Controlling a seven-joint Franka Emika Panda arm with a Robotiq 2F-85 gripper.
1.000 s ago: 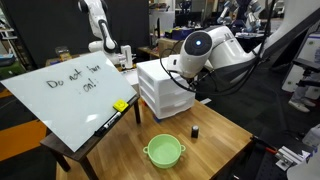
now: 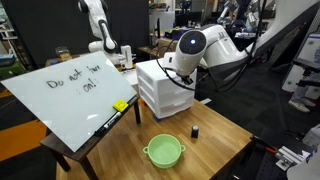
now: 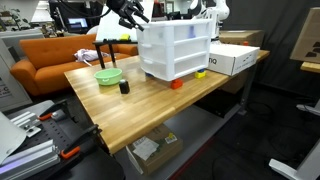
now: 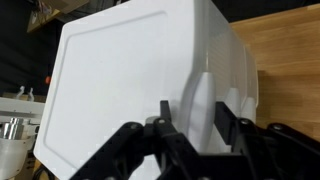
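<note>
A white plastic drawer unit (image 2: 163, 90) stands at the back of the wooden table, its stacked translucent drawers also showing in exterior view 2. My gripper is at the unit's upper front edge. In the wrist view its black fingers (image 4: 160, 138) sit on either side of a white protruding handle (image 4: 201, 105), shut on it. The unit's flat white top (image 4: 115, 85) fills the left of that view. Whether the top drawer is partly out cannot be made out.
A green bowl (image 2: 164, 151) and a small black object (image 2: 194, 131) lie on the table in front of the unit. A whiteboard (image 2: 80, 98) leans at the left. A white box (image 3: 232, 60) stands beside the unit. The table's front is mostly clear.
The arm has shifted slightly around the top of the drawer unit. The unit, bowl and black object show no visible movement.
</note>
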